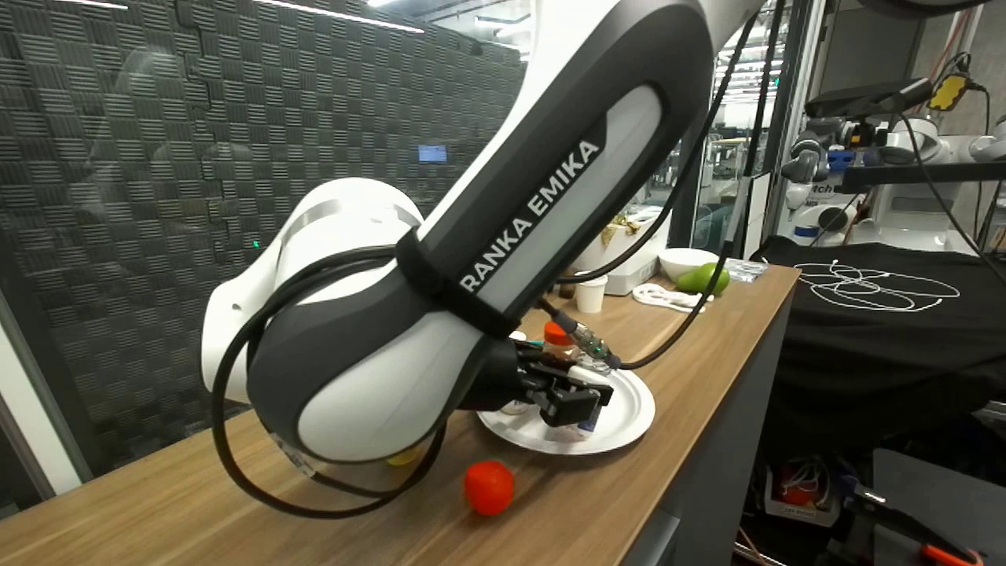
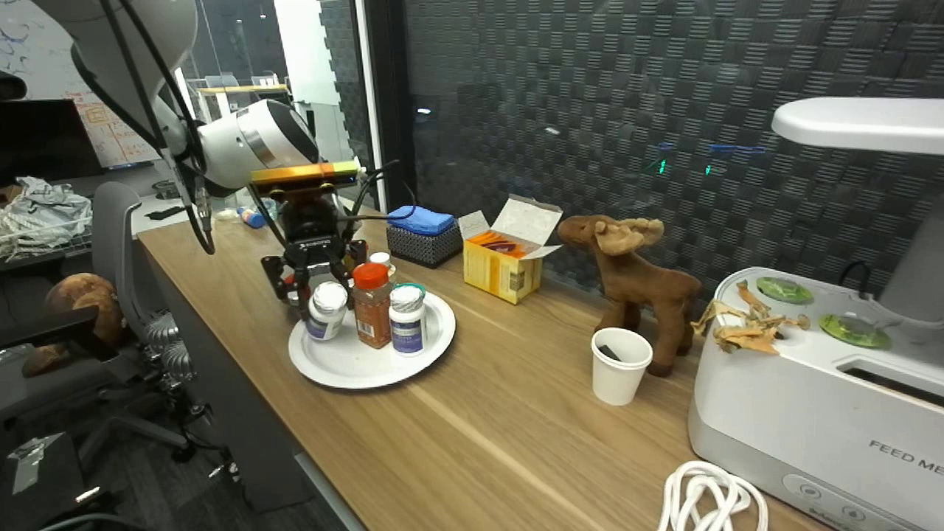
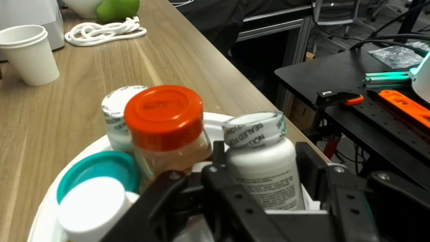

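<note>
My gripper is shut on a white pill bottle (image 3: 264, 173) with a torn seal around its neck. In exterior view 2 this bottle (image 2: 327, 311) tilts over the back left part of the white plate (image 2: 372, 377). Beside it on the plate are a red-lidded spice jar (image 2: 372, 310) and a second white bottle (image 2: 408, 323). The wrist view also shows a teal lid (image 3: 100, 165) and a white-capped bottle (image 3: 92, 205). In exterior view 1 the gripper (image 1: 577, 401) hovers low over the plate.
A red tomato-like object (image 1: 490, 487) lies on the counter before the plate. A paper cup (image 2: 619, 367), a plush moose (image 2: 641, 274) and a yellow box (image 2: 504, 265) stand farther off. Bare counter surrounds the plate's right side in exterior view 2.
</note>
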